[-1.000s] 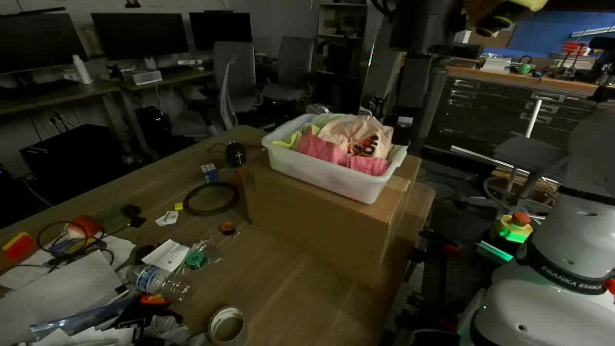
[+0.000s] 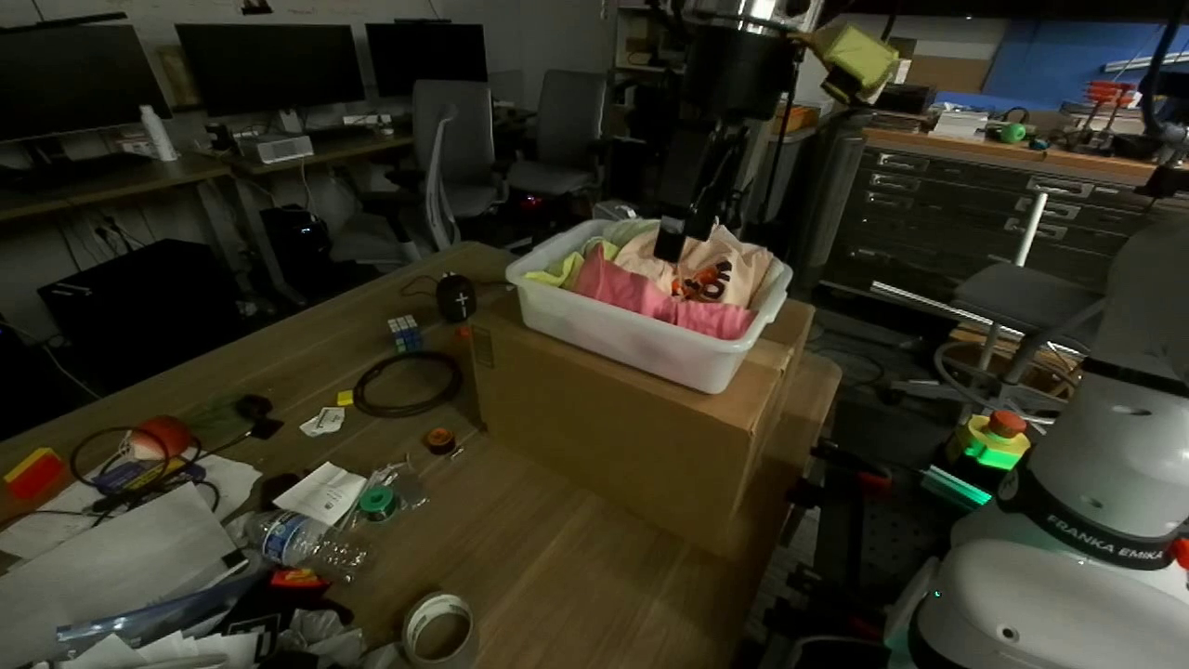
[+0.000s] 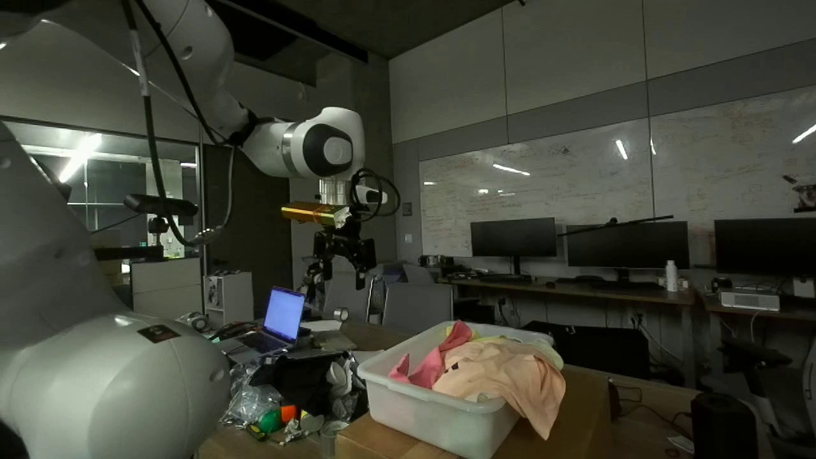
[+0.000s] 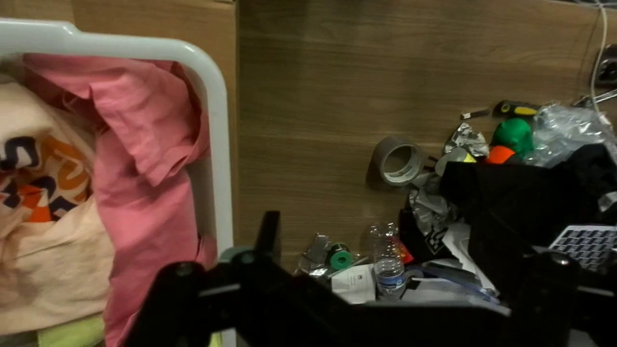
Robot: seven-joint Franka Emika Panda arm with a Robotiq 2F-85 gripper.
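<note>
Pink cloth (image 4: 150,196) and peach cloth with dark and orange lettering (image 4: 52,248) lie heaped in a white plastic bin (image 4: 222,173). Some yellow-green cloth (image 2: 559,271) shows at the bin's far end in exterior view 1. One fold of the peach cloth hangs over the rim in exterior view 2. My gripper (image 3: 344,275) is open above the level of the bin, with nothing between its fingers. From the wrist view, the bin is off to the left and the gap between the fingers faces the tabletop clutter.
A cardboard box (image 2: 602,435) supports the bin on the wooden table (image 2: 557,569). Around it lie a tape roll (image 4: 399,162), a plastic bottle (image 4: 388,269), a black cable coil (image 2: 408,385) and a laptop (image 3: 283,315). Bare tabletop lies between box and clutter.
In exterior view 1 the gripper has shifted left, from beyond the bin's right end to in front of or over the cloth in the picture. The bin and cloth look unmoved.
</note>
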